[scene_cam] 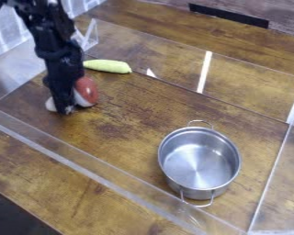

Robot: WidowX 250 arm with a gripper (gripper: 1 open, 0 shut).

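Observation:
My black gripper (63,101) reaches down from the upper left to a white and red object (84,92) lying on the wooden table (125,128), its fingertips low over it and partly covering it. Whether the fingers stand apart or together is hard to make out. A pale green corn-like object (107,66) lies just behind, and a steel pot (198,163) with two handles stands at the front right.
Clear plastic walls border the work area on several sides. The middle of the table between the gripper and the pot is bare.

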